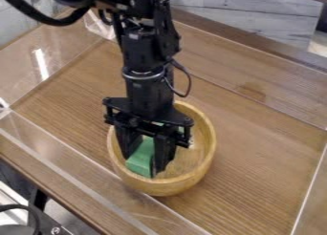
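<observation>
A yellow bowl (pixel 194 172) stands on the wooden surface in the lower middle. The black robot gripper (pixel 145 143) reaches down into it from above, its fingers around a green object (pixel 144 155) inside. The gripper appears closed on that object, though its fingertips are partly dark and hard to separate. The green object is partly hidden by the gripper.
The wooden top (pixel 255 124) is clear to the right and behind. A pale wall (pixel 255 14) runs along the back. A light edge strip crosses the lower left, with a black cable in the bottom corner.
</observation>
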